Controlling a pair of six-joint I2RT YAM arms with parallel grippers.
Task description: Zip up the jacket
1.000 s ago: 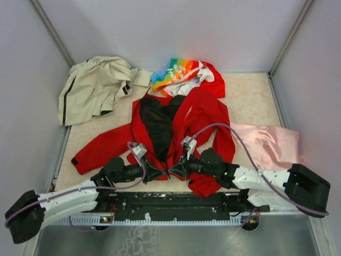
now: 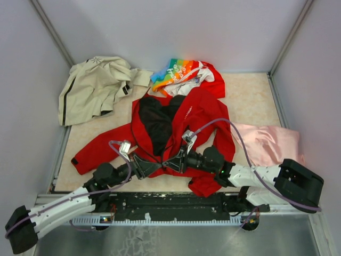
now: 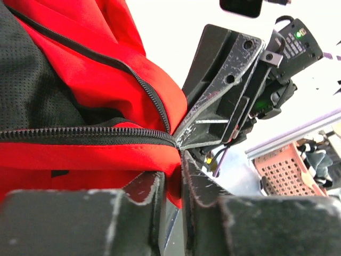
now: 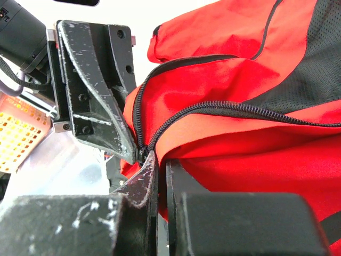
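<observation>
The red jacket (image 2: 106,146) lies with its dark mesh lining (image 2: 157,125) showing and two zipper strips (image 3: 85,136) meeting at the lower front. My left gripper (image 2: 155,166) and my right gripper (image 2: 169,164) meet at that junction, nearly touching. In the left wrist view the left fingers flank red fabric below the zipper junction; their exact opening is hard to tell. In the right wrist view my right gripper is shut on the red hem just below where the zipper strips converge, beside the other gripper. The zipper's slider is largely hidden.
A beige garment (image 2: 93,85) lies at the back left, a rainbow-printed cloth (image 2: 176,72) at the back, and pink fabric (image 2: 266,144) at the right. Bare tabletop (image 2: 250,96) shows at the back right. Walls enclose the sides and back.
My left gripper has shifted slightly left and turned, its fingertips rising. The right gripper has moved slightly left. The jacket's lower front has shifted a little with them.
</observation>
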